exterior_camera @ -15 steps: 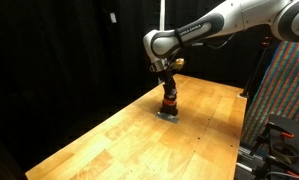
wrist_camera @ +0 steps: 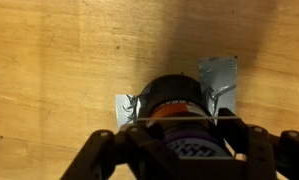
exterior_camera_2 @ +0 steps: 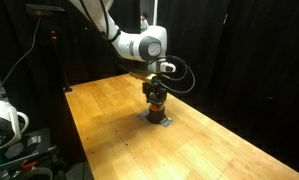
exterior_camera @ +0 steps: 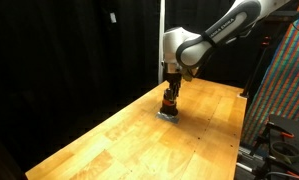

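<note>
A black upright object with an orange band (exterior_camera: 169,102) stands on the wooden table, with silver tape (wrist_camera: 218,80) around its base. Directly over its top is my gripper (exterior_camera_2: 152,91), pointing down. Seen from the wrist, the fingers of the gripper are apart on either side of the object's top, where a purple part (wrist_camera: 197,148) shows. A thin pale strip (wrist_camera: 189,119) runs across between the fingers; whether it is gripped or only lies in front cannot be told. The object's lower side is hidden from above.
The wooden tabletop (exterior_camera: 119,145) is bare around the object. Black curtains (exterior_camera: 74,70) hang behind the table. A loop of dark cable (exterior_camera_2: 189,80) sticks out beside the arm's wrist.
The arm's wrist has shifted to the right and slightly down in exterior view 1, bringing the gripper more upright over the object. The object has stayed in place.
</note>
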